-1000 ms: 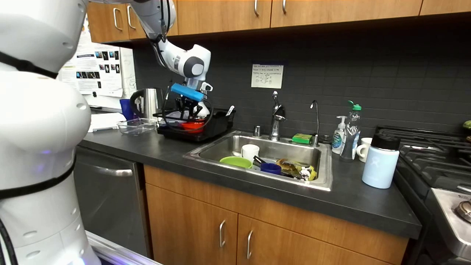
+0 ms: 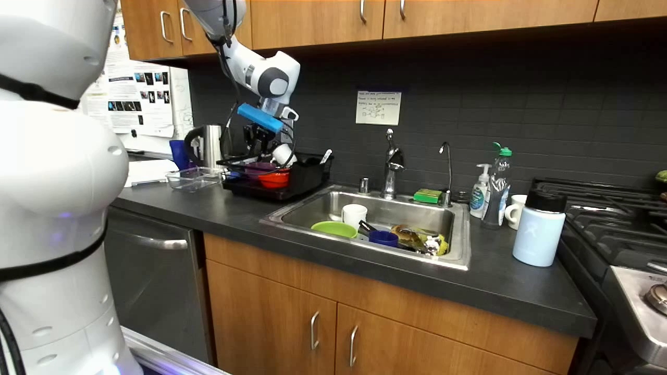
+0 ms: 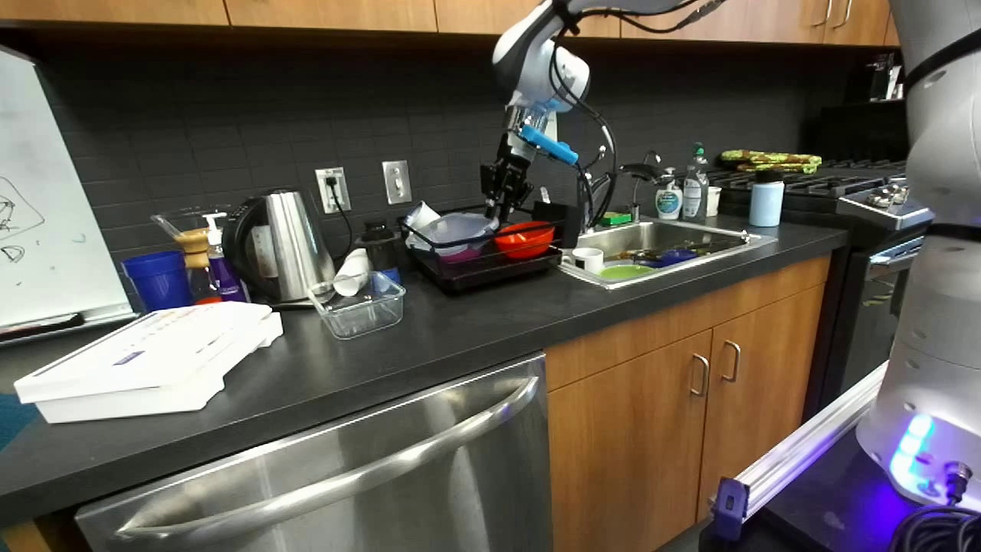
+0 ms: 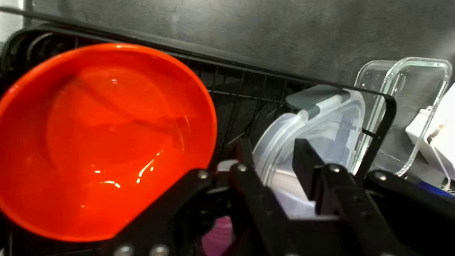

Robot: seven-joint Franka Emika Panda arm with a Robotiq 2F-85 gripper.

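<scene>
In the wrist view my gripper is shut on a clear lid (image 4: 337, 123) with a grey clip, its near edge between the two dark fingers. The lid (image 3: 452, 230) stands tilted over the dish rack (image 3: 478, 272) in exterior view 2, just below and left of the gripper (image 3: 497, 202). Whether it touches the rack cannot be told. A red bowl (image 4: 111, 128) lies beside the gripper in the rack. Part of a pink dish (image 4: 218, 236) shows beneath the fingers. From exterior view 1, the gripper (image 2: 266, 147) hides most of the lid.
A white mug (image 2: 283, 154) leans at the rack's back. Left of the rack are a clear glass container (image 3: 365, 308), a kettle (image 3: 299, 244) and white boxes (image 3: 156, 359). To its right, the sink (image 2: 300, 209) holds several dishes. Upper cabinets (image 2: 312, 25) hang above the arm.
My gripper has risen a little and its wrist has tilted. In exterior view 1, more of the white mug and a purple-pink dish beside the red bowl now show beneath it.
</scene>
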